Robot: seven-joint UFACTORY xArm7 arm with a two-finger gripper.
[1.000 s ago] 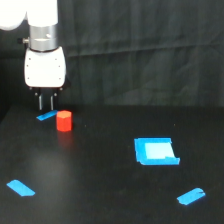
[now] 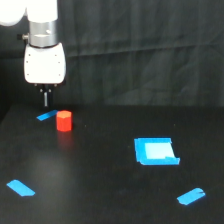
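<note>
At the upper left, the gripper [image 2: 45, 98] points straight down from a white arm [image 2: 44, 66]. Its thin fingers stand close together, and nothing shows between them. A small red block [image 2: 64, 121] rests on the black table, below and to the right of the fingertips, apart from them. Farther right on the table lies a white square [image 2: 158, 151] framed by blue tape [image 2: 140, 150].
Strips of blue tape mark the table: a far-left strip [image 2: 46, 116] behind the block, a front-left strip [image 2: 20, 188] and a front-right strip [image 2: 191, 196]. A dark curtain [image 2: 140, 55] hangs behind. The table's middle is clear.
The fingers stood apart one second ago and now are close together. They also hang slightly lower or at about the same height. The red block has not moved.
</note>
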